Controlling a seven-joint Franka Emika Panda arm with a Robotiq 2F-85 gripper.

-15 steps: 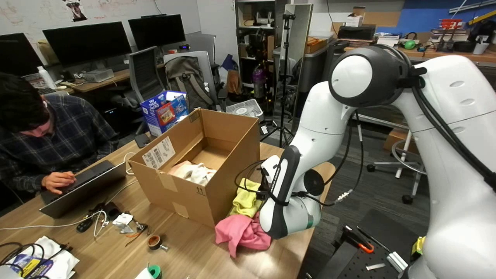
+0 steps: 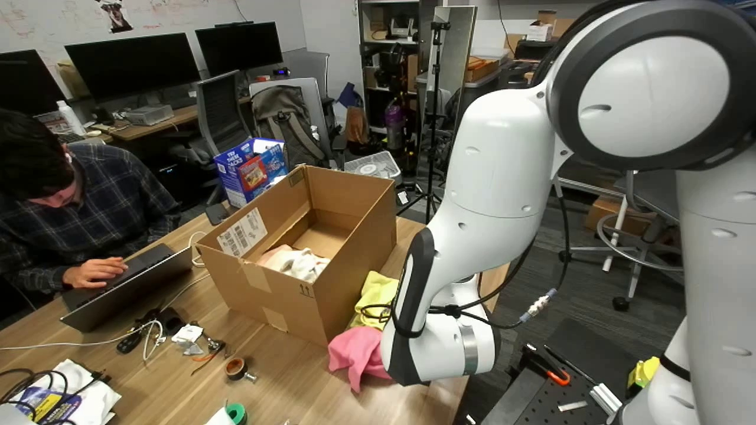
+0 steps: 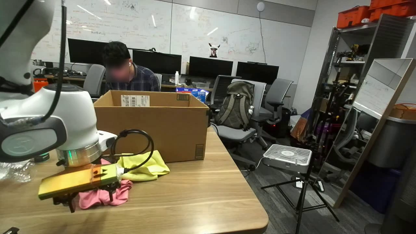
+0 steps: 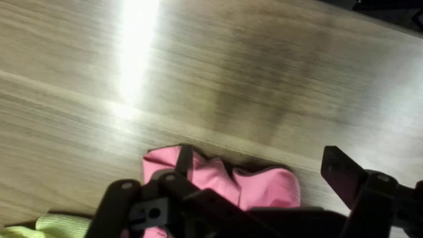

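Observation:
Low over the table, my gripper stands open, its two dark fingers (image 4: 343, 174) wide apart. A crumpled pink cloth (image 4: 269, 186) lies on the table beneath it, partly between and partly under the left finger in the wrist view. In exterior view 2 the gripper (image 3: 91, 201) hangs in front of that pink cloth (image 3: 117, 195). Beside it, against the box, rests a yellow-green cloth (image 3: 150, 167). The open cardboard box (image 2: 280, 297) holds pale, whitish cloth (image 2: 301, 265). In exterior view 1 the arm hides the fingers.
A person works at a laptop (image 2: 127, 287) left of the box. Cables, a tape roll (image 2: 235, 368) and a plastic bag (image 2: 74, 393) occupy the near table. Bare tabletop (image 3: 206, 195) lies right of the cloths, ending at the table's edge.
The arm has come down and nearer to exterior view 1's camera, now covering more of the pink cloth there. Both cloths and the box look unmoved.

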